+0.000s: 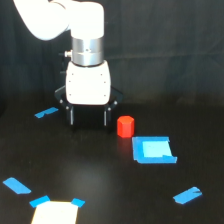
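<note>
The white arm's gripper point(89, 117) hangs over the dark table, left of a small red block point(125, 126). Its two dark fingers stand well apart, so it is open, and nothing shows between them. The red block rests on the table, clear of the gripper. Just right of and nearer than the block lies a pale square point(154, 149) bordered in blue tape.
A pale yellow-white square point(55, 213) with blue tape at its corners sits at the near left edge. Loose blue tape strips mark the table at the left point(16, 186) and right point(187, 195). The middle of the table is bare.
</note>
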